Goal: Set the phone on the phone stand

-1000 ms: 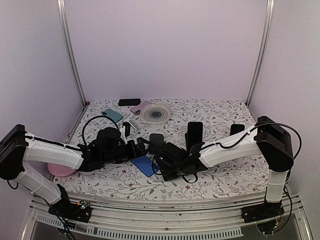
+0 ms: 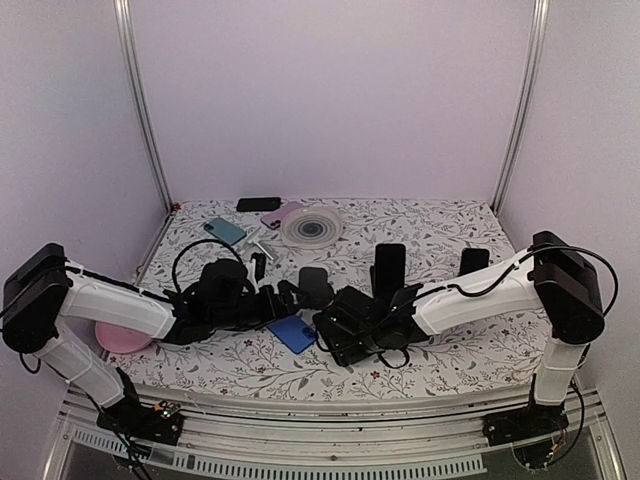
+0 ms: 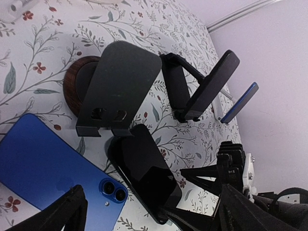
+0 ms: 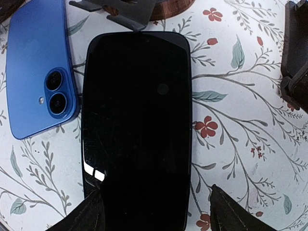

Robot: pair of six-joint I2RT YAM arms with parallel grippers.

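A black phone (image 4: 136,120) lies screen up on the flowered mat, beside a blue phone (image 4: 33,72). Just beyond its top end is a phone stand (image 3: 118,82) on a round wooden base, empty. My right gripper (image 2: 345,350) is low over the black phone's near end; its fingertips show at the bottom of the right wrist view, and what lies between them is hard to tell. My left gripper (image 2: 285,295) hovers over the blue phone near the stand, open, its fingertips at the lower corners of the left wrist view.
A second black stand (image 2: 390,265) and a third (image 2: 473,258) stand to the right. A clear round dish (image 2: 311,228), several phones at the back, and a pink plate (image 2: 122,340) at left surround the arms.
My right gripper and arm have shifted slightly to the right and toward the near edge. My left arm has edged slightly right.
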